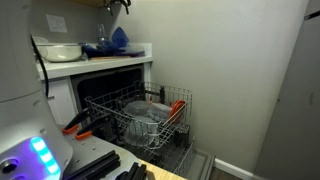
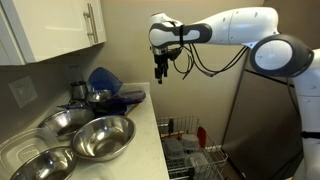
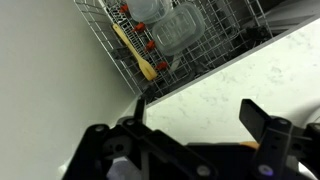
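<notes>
My gripper (image 2: 161, 76) hangs open in the air above the counter's far end, pointing down. In the wrist view its two fingers stand wide apart, with the white countertop (image 3: 205, 98) showing between them and the dishwasher rack beyond. Below is the pulled-out dishwasher rack (image 1: 180, 103), well clear of the gripper. It holds clear plastic containers (image 3: 178, 28), a wooden spoon (image 3: 135, 50) and something red-orange (image 1: 177, 109).
Steel bowls (image 2: 104, 138) and a clear container (image 2: 22, 150) crowd the counter on the left. Dark blue items (image 2: 122, 102) lie at its far end near the wall. An overhead cabinet (image 2: 60, 25) hangs above the left side. Nearer in, the counter surface is bare.
</notes>
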